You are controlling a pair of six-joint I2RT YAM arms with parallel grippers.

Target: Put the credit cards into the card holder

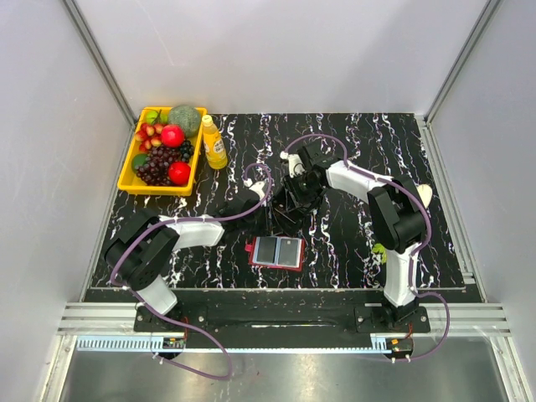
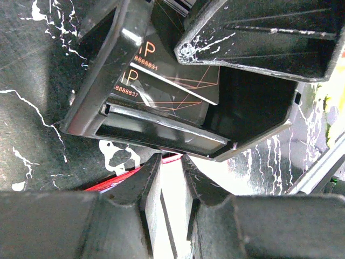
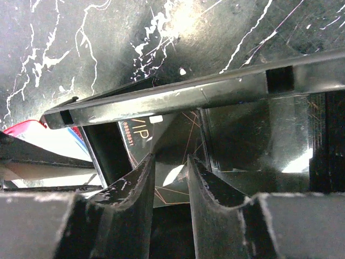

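Note:
A black organiser box (image 1: 286, 216) sits between my two grippers at the middle of the table, holding dark VIP cards with orange print, also visible in the right wrist view (image 3: 145, 137). Below it lies the open card holder (image 1: 276, 251) with grey sleeves and red edge. My left gripper is at the box's lower side, its fingertips slightly apart, nothing seen between them. My right gripper is over the cards inside the box, fingertips a little apart, with no card clearly between them.
A yellow basket of fruit (image 1: 138, 180) and a juice bottle (image 1: 214, 149) stand at the back left. A green item (image 1: 377, 251) and a pale object (image 1: 424, 193) lie at the right, partly behind the right arm.

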